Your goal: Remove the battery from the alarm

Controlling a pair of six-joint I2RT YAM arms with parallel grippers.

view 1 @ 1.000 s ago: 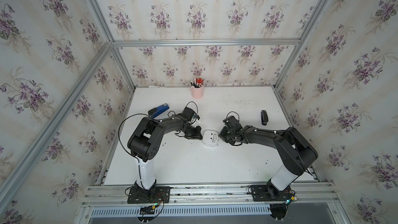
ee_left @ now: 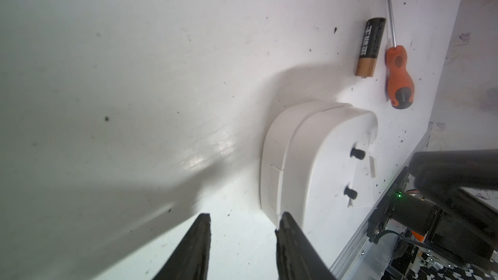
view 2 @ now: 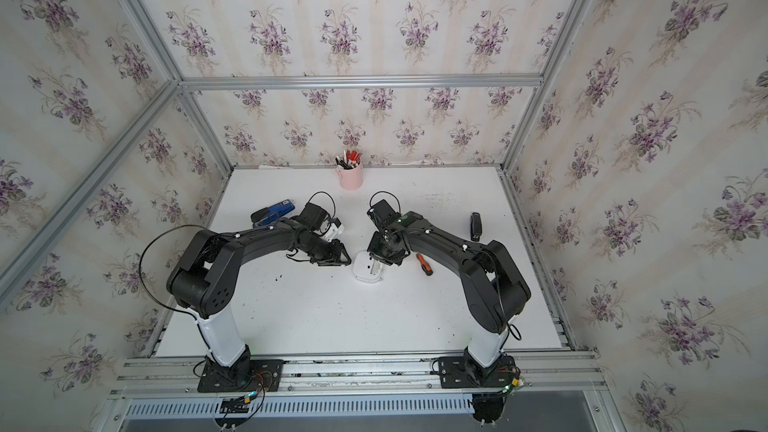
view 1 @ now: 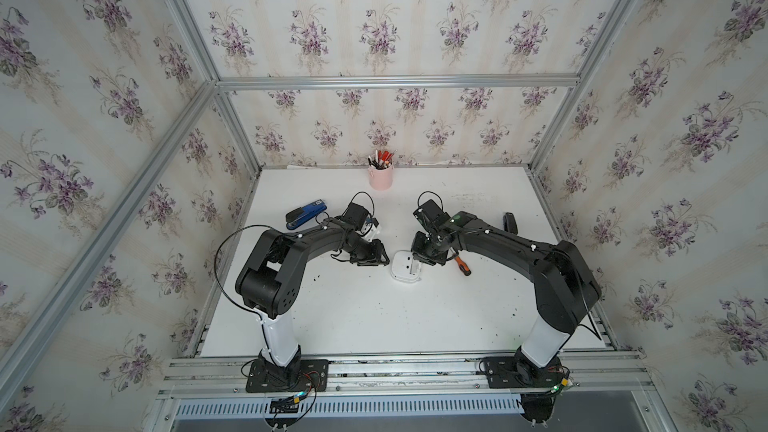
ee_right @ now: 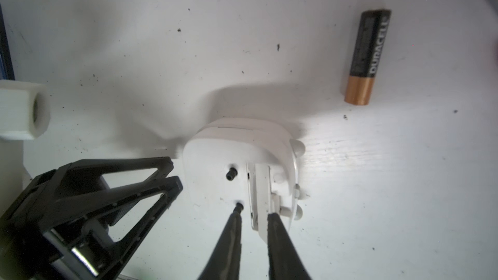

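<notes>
The white alarm clock lies mid-table; two black knobs show on its upward face. In the right wrist view, a narrow white flap stands up beside the alarm's long slot. My right gripper is above that slot, its fingers part open; whether they touch the flap I cannot tell. A black and copper battery lies on the table, apart from the alarm. Left of the alarm, my left gripper is part open, nothing between its fingers, with the alarm's side close to its right finger.
An orange screwdriver lies beside the battery. A blue stapler is at the left back, a pink pen cup at the back edge, and a black object at the right. The front of the table is clear.
My right gripper came left over the alarm's right side. The left arm has shifted slightly left. The alarm has kept its place.
</notes>
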